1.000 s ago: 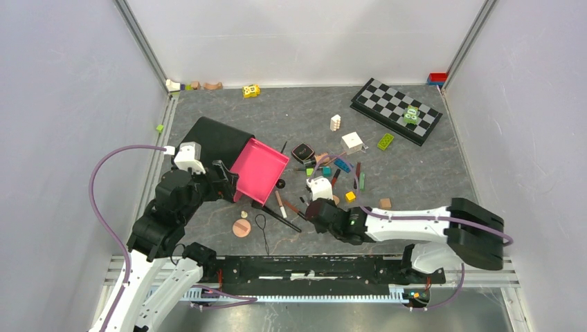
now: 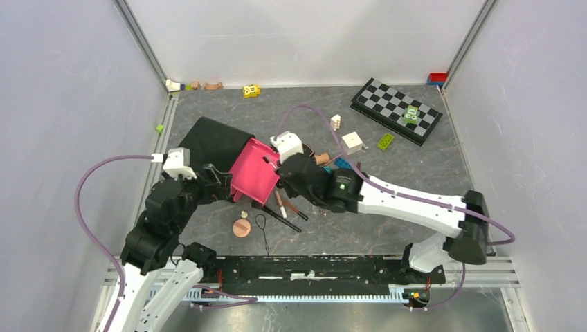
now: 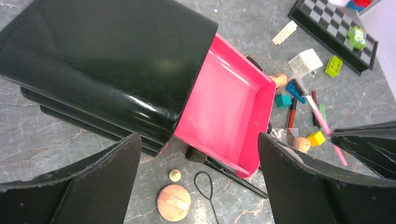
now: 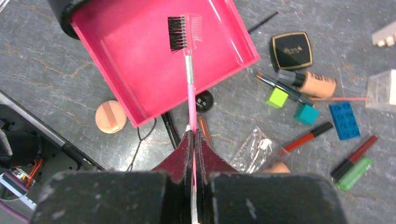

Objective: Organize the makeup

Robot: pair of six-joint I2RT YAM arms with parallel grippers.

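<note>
My right gripper is shut on a pink brow brush (image 4: pixel 192 100), whose comb end hangs over the pink drawer (image 4: pixel 137 65) in the right wrist view. That drawer is empty and juts from a black cabinet (image 3: pixel 116 60). My left gripper stands open at the drawer's left, nothing between its fingers. On the table lie a powder puff (image 3: pixel 173 202), a compact (image 4: pixel 292 50), a foundation bottle (image 4: pixel 317 85), a bagged set (image 4: pixel 254 150), a red lip tube (image 4: pixel 301 141) and a maroon one (image 4: pixel 362 149). A black brush (image 2: pixel 282 218) lies below the drawer.
Toy blocks are mixed in: green (image 4: pixel 277 97), teal (image 4: pixel 306 114), blue (image 4: pixel 344 120) and yellow (image 3: pixel 316 138). A chessboard (image 2: pixel 396 111) occupies the back right. A white box (image 2: pixel 351 142) stands nearer the middle. The front right side of the table is bare.
The right arm has risen and swung left, carrying the brow brush from above the loose makeup to over the drawer. The left arm has shifted slightly, its gripper still open.
</note>
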